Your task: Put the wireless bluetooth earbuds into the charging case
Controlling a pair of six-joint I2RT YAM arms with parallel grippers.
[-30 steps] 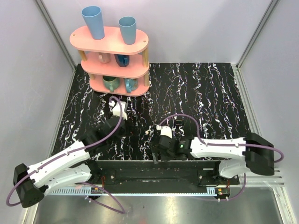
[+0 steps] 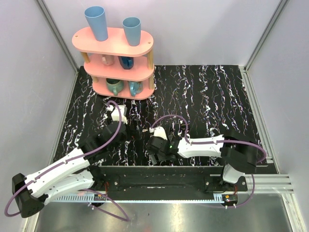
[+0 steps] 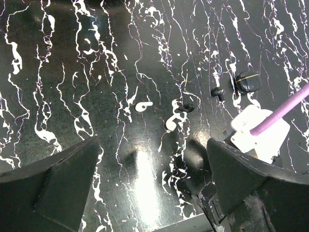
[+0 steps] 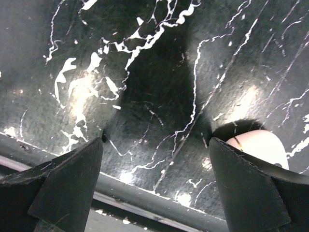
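Two small white earbuds lie on the black marbled table in the left wrist view: one (image 3: 141, 107) a little right and lower than the other. A dark case (image 3: 247, 81) lies farther right, beside a small black piece (image 3: 217, 92). My left gripper is open above the table, the earbuds in view beyond its fingertips. My right gripper is open low over the table near the front edge, with nothing between its fingers; a pale rounded object (image 4: 258, 145), not clearly identifiable, sits by its right finger.
A pink shelf (image 2: 113, 43) with cups and mugs stands at the back left. The table (image 2: 203, 92) is clear at back right. A metal rail runs along the front edge.
My right arm has moved left and slightly back along the table. The left arm has shifted slightly left over the last second.
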